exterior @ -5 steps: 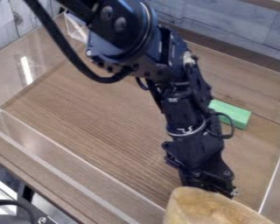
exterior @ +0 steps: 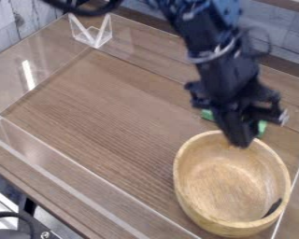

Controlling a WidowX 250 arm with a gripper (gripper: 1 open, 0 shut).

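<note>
The black robot arm reaches down from the top of the camera view, motion-blurred, with its gripper [exterior: 239, 131] hanging over the back part of a tan round bowl [exterior: 230, 185] at the lower right. The fingertips are too blurred to show whether anything is between them. A green block [exterior: 212, 116] lies behind the bowl, partly hidden by the gripper. A small dark mark shows on the bowl's right side.
The wooden table [exterior: 90, 121] is clear across the left and middle. A clear plastic stand [exterior: 92, 30] stands at the back left. A dark cable curves at the lower left corner.
The gripper has risen and moved slightly right from low beside the bowl. The bowl now sits higher in view, more of it visible.
</note>
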